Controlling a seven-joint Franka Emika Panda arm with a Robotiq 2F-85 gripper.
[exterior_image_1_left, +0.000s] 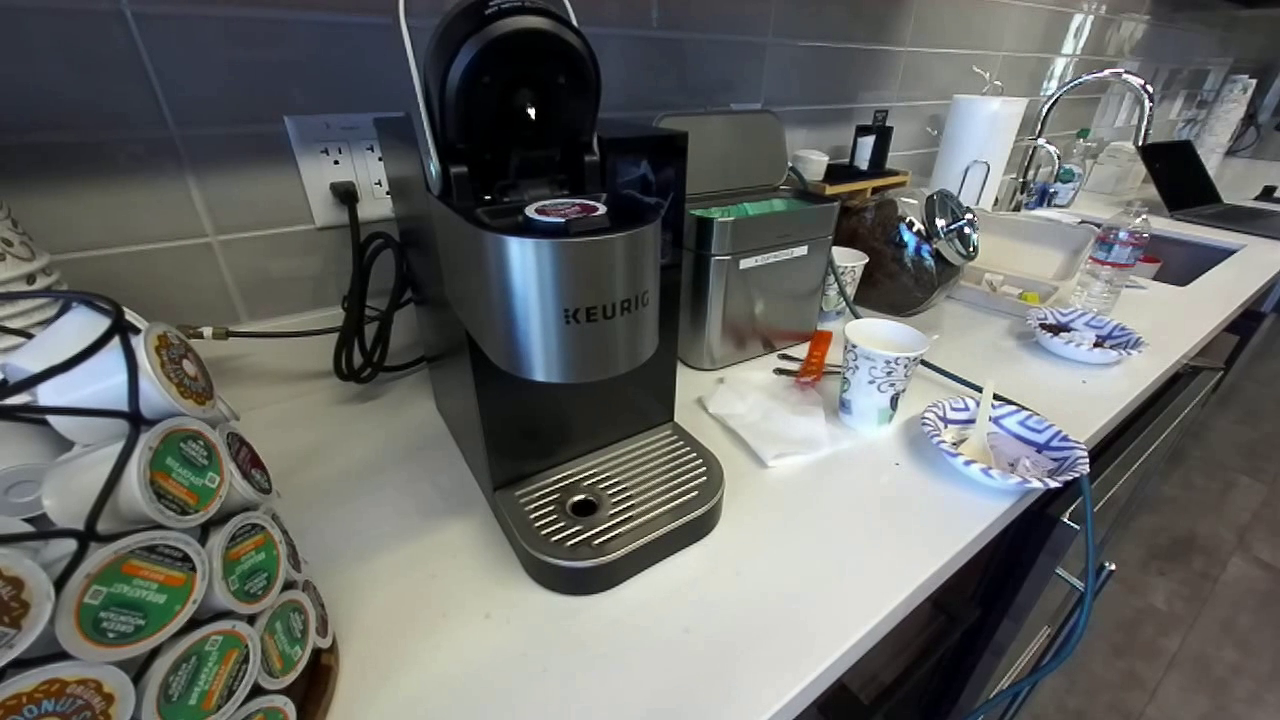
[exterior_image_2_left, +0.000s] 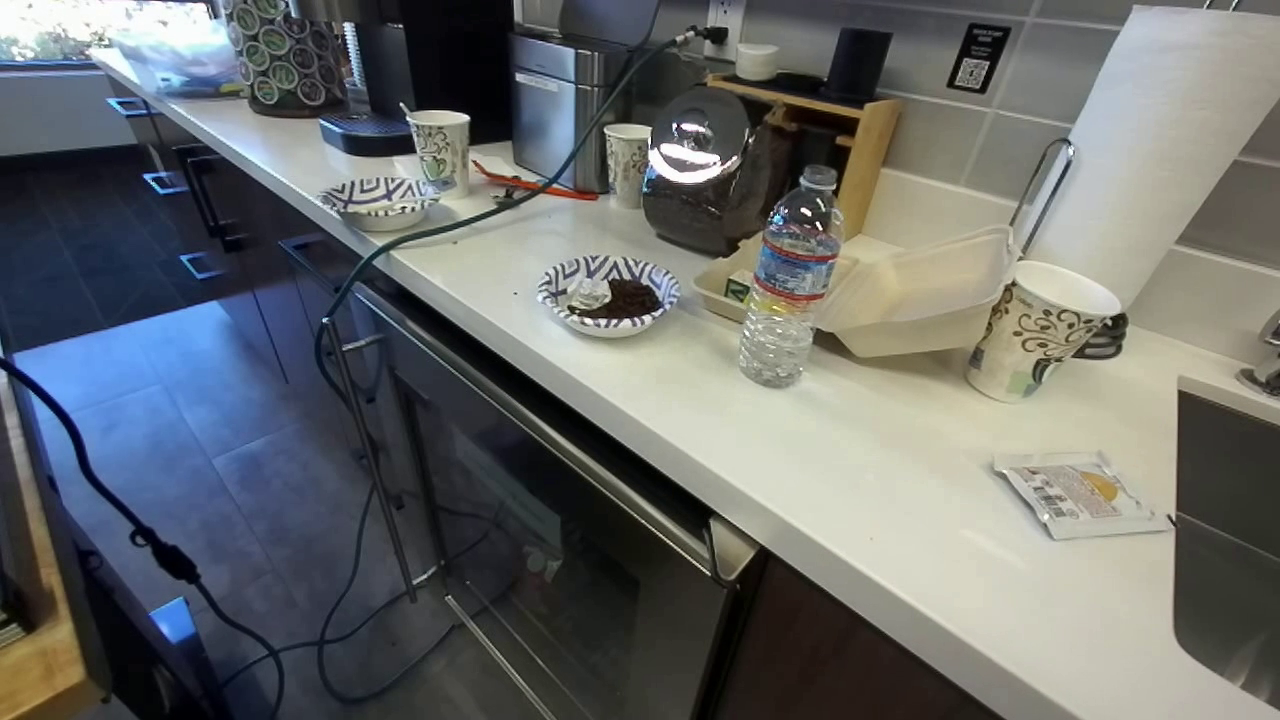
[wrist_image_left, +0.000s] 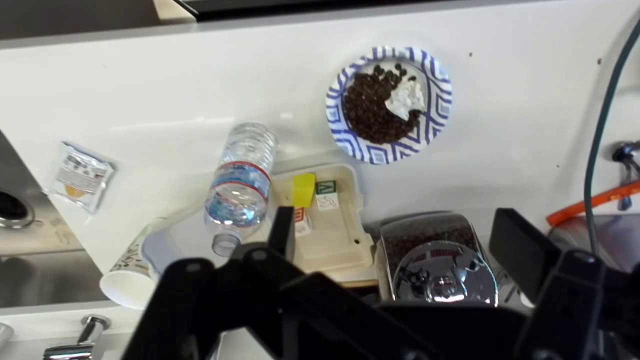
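Seen from above in the wrist view, my gripper is open, its black fingers spread wide and nothing held between them. Below the gap lie a glass jar of coffee beans (wrist_image_left: 433, 237) with a shiny lid and part of an open takeout box (wrist_image_left: 333, 243). Further out sits a patterned paper bowl (wrist_image_left: 354, 141) holding dark beans and a white crumpled piece. A water bottle (wrist_image_left: 240, 180) stands left of the gripper. In exterior view 1, the coffee maker (exterior_image_1_left: 540, 300) has its lid raised, with a pod (exterior_image_1_left: 565, 210) in the top opening. Neither exterior view shows the arm.
A second bowl (exterior_image_1_left: 942, 450) with a spoon stands near the counter edge, beside a paper cup (exterior_image_1_left: 882, 372). A dark power cord (exterior_image_2_left: 480, 216) crosses the counter. The sink (exterior_image_2_left: 1236, 504) is at the right, with a packet (exterior_image_2_left: 1074, 492) nearby. Bare counter lies before the coffee maker.
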